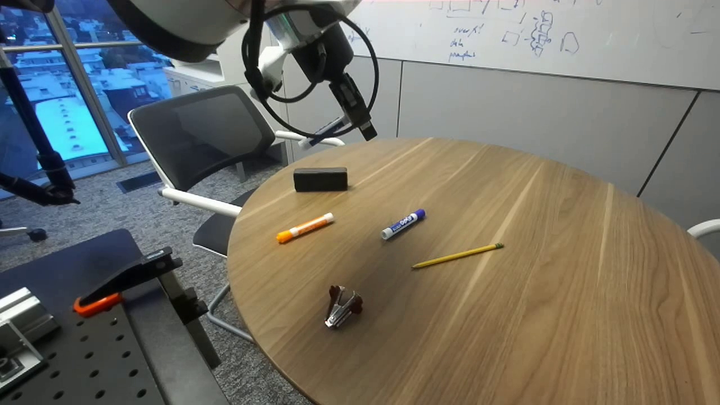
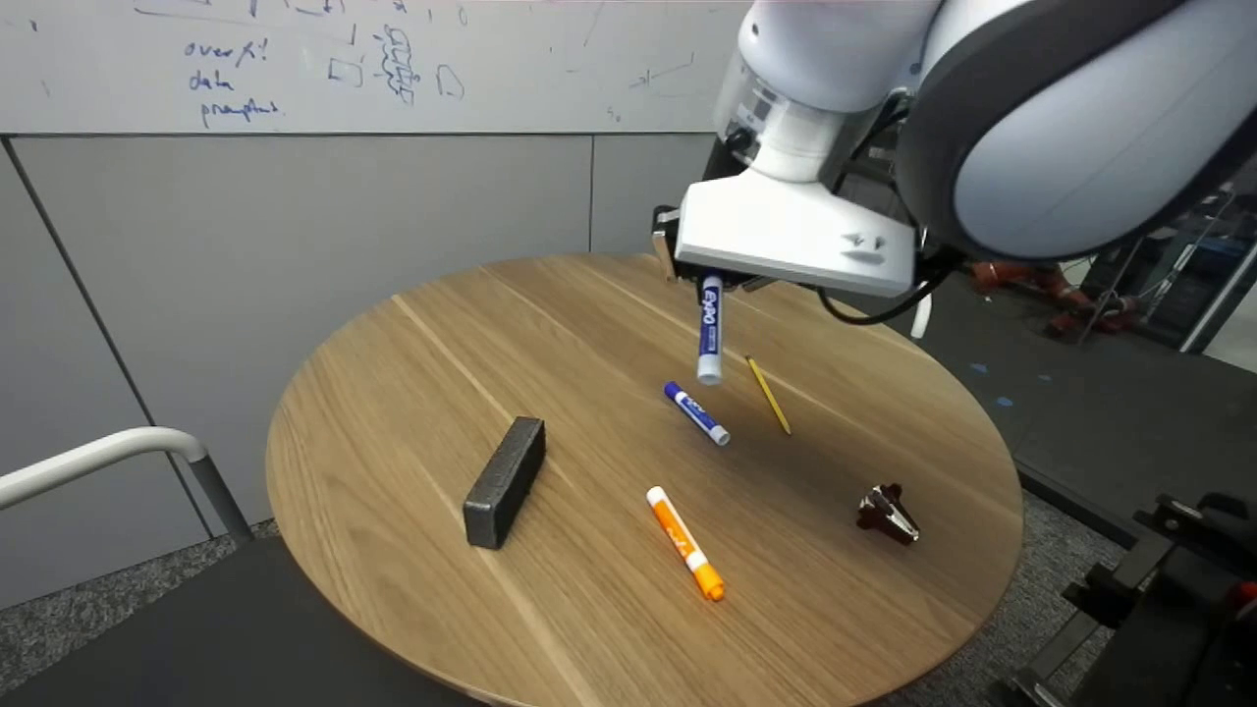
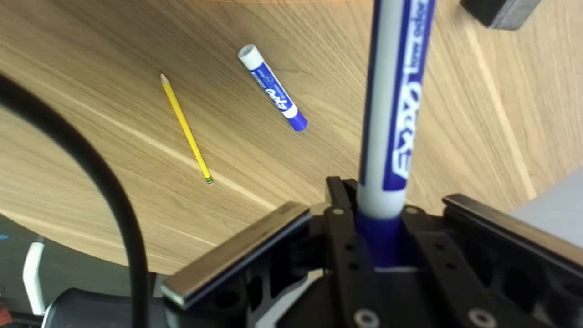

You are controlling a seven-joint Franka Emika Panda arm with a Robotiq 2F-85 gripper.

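High over the round wooden table, my gripper is shut on a white and dark blue Expo marker (image 3: 391,125). The fingers pinch it at its blue end, and the white end points away from them. In exterior view 2 this held marker (image 2: 710,330) hangs well clear of the tabletop. A second blue Expo marker (image 3: 273,90) lies on the table, near a yellow pencil (image 3: 186,128). An orange marker (image 1: 305,228) rests toward the table's left side in exterior view 1. The fingertips are partly hidden behind the arm in exterior view 2.
A black eraser block (image 1: 320,179) sits near the table's edge. The staple remover (image 1: 342,307) lies at the near side. Much of the wooden tabletop (image 1: 574,290) is bare on the right in exterior view 1. A chair (image 1: 202,135) stands against the left of the table.
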